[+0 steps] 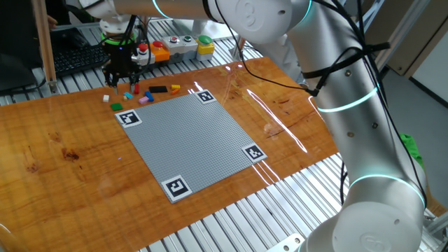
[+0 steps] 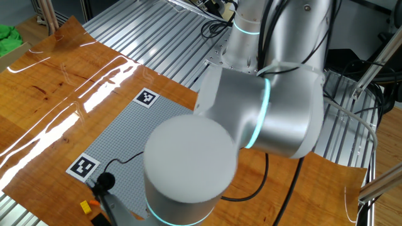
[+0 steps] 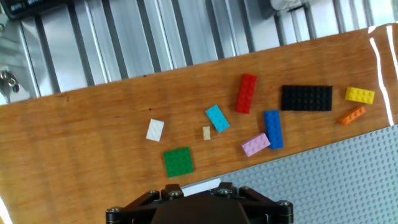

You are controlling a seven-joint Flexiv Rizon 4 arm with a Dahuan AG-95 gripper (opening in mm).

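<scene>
My gripper [image 1: 124, 85] hangs above the far edge of the wooden table, over the loose bricks. Its fingers stand apart with nothing visible between them, so it looks open. In the wrist view, below and around it, lie a green brick [image 3: 178, 162], a white brick [image 3: 155, 130], a small beige brick [image 3: 206, 133], a light-blue brick [image 3: 217, 118], a red brick [image 3: 246, 93], a pink brick [image 3: 255, 144], a blue brick [image 3: 273, 129], a black brick [image 3: 306, 98], a yellow brick [image 3: 360, 95] and an orange brick [image 3: 352, 115]. All rest apart from the grey baseplate [image 1: 189, 133].
The baseplate is bare, with a marker at each corner. Push-button boxes [image 1: 183, 49] and a keyboard [image 1: 73, 61] sit beyond the table's far edge. Left of the baseplate, the wooden table [image 1: 70, 175] is mostly clear. Cables hang from my arm.
</scene>
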